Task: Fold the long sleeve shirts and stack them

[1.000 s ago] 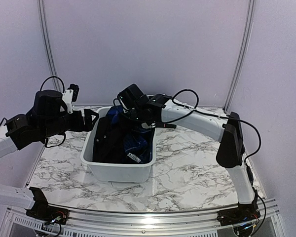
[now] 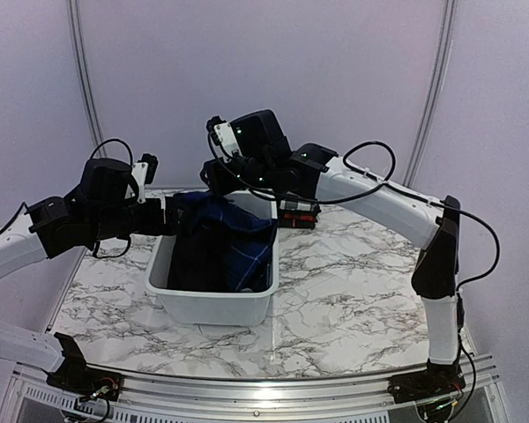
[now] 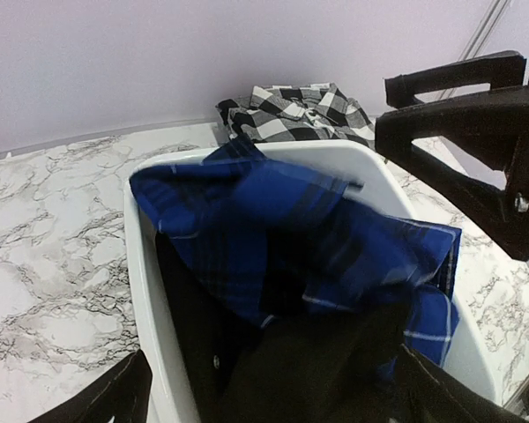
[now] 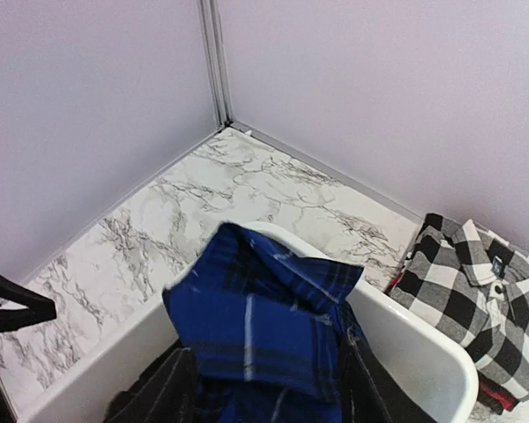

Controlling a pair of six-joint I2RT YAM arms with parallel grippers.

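Observation:
A dark blue plaid shirt (image 2: 234,220) lies bunched in the white bin (image 2: 213,306), its upper part raised and blurred in the left wrist view. Black cloth (image 3: 309,366) fills the bin's near part. Over the far side of the bin, my right gripper (image 2: 212,180) has its fingers apart; from the left wrist view, the blue shirt (image 3: 291,198) appears clear of them. At the bin's left rim my left gripper (image 2: 170,217) stands open, close to the blue cloth, with no cloth visibly pinched.
To the right of the bin's far end sits a folded black-and-white checked shirt (image 4: 476,295) on top of red and dark cloth (image 4: 494,393). To the right of the bin, the marble table (image 2: 353,300) is bare except for the folded clothes by the bin's far end.
My right gripper has risen from inside the bin, and blue cloth came up with it, now spreading over more of the black cloth. My left gripper has shifted slightly right.

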